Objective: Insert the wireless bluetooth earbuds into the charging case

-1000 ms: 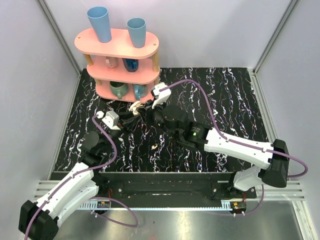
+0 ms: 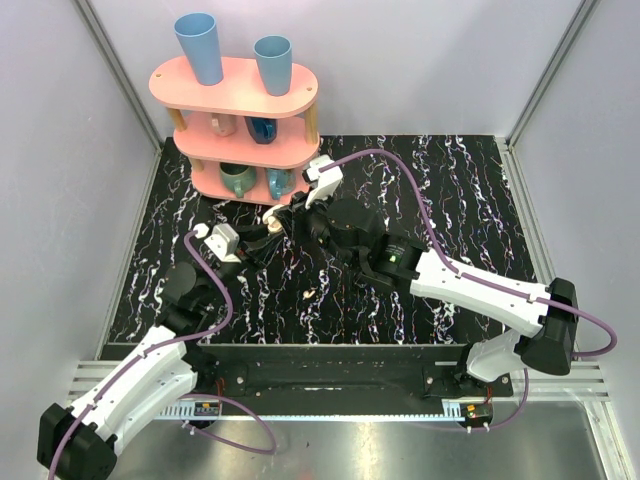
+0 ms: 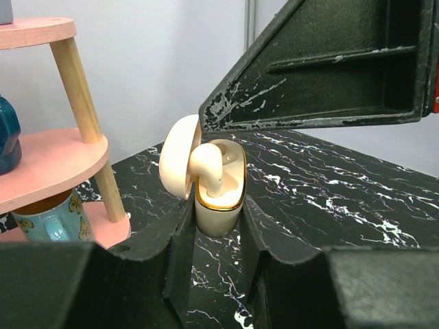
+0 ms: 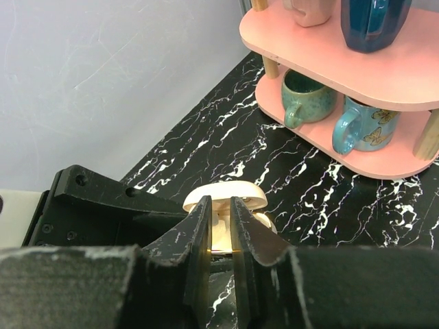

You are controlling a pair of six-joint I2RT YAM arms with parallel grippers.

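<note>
My left gripper is shut on the cream charging case (image 3: 218, 218), which stands upright with its lid raised and a white earbud (image 3: 206, 164) in its top. My right gripper is shut at the open case, its fingertips in front of the cream lid (image 4: 224, 190); what lies between them is hard to see. In the top view a small white piece (image 2: 308, 294), possibly the other earbud, lies on the black marble surface below the grippers.
A pink three-tier shelf (image 2: 235, 90) with mugs and cups stands at the back left, close to the grippers. The marble surface (image 2: 450, 190) to the right is clear. Walls border both sides.
My right arm has shifted very slightly up and right in the top view over the last second. The left arm looks almost unchanged.
</note>
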